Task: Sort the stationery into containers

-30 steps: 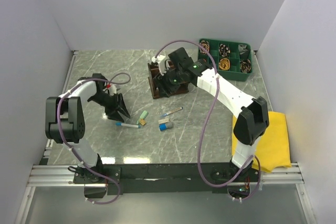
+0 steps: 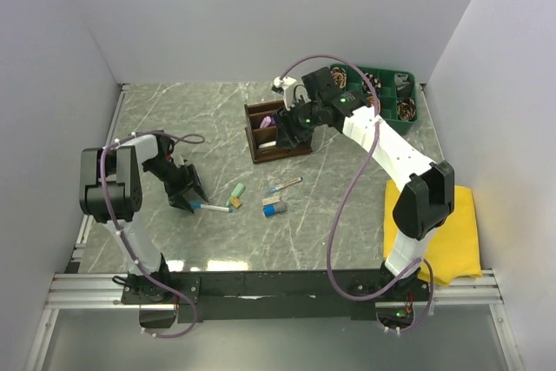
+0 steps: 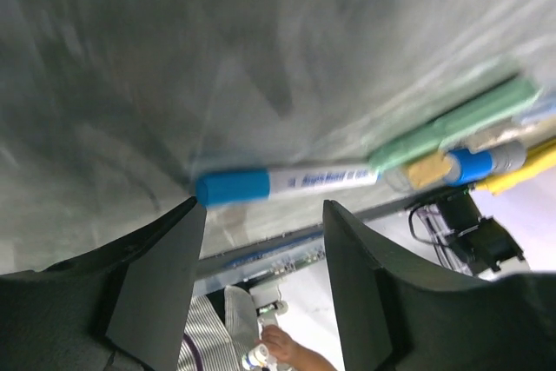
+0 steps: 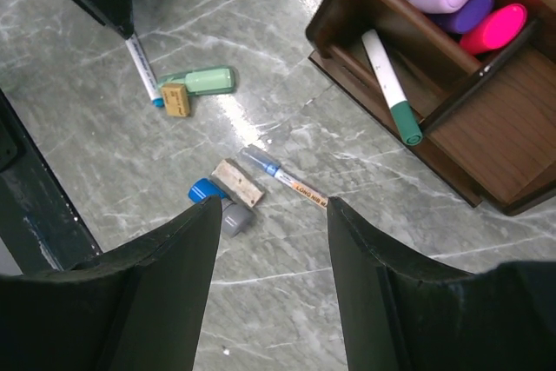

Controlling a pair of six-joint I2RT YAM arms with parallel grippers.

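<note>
My left gripper (image 2: pixel 186 195) is low over the left part of the table, fingers part open at the capped end of a blue-and-white marker (image 3: pixel 234 187), nothing seen held. Beside that marker lie a green item (image 4: pixel 204 81) and a small tan block (image 4: pixel 175 100). Nearer the middle lie a pen (image 4: pixel 298 183), a pale block (image 4: pixel 234 181) and a blue-grey item (image 4: pixel 234 218). My right gripper (image 2: pixel 288 132) stands open above the wooden organiser (image 4: pixel 495 136), which holds pink and purple pens and a green-capped marker (image 4: pixel 391 84).
A green compartment tray (image 2: pixel 391 119) with coiled items stands at the back right. A yellow cloth (image 2: pixel 434 241) lies at the right front. The back left and middle front of the table are clear.
My left gripper has come down and toward the front, to the marker. The right arm has shifted right over the organiser. The lying items look unmoved.
</note>
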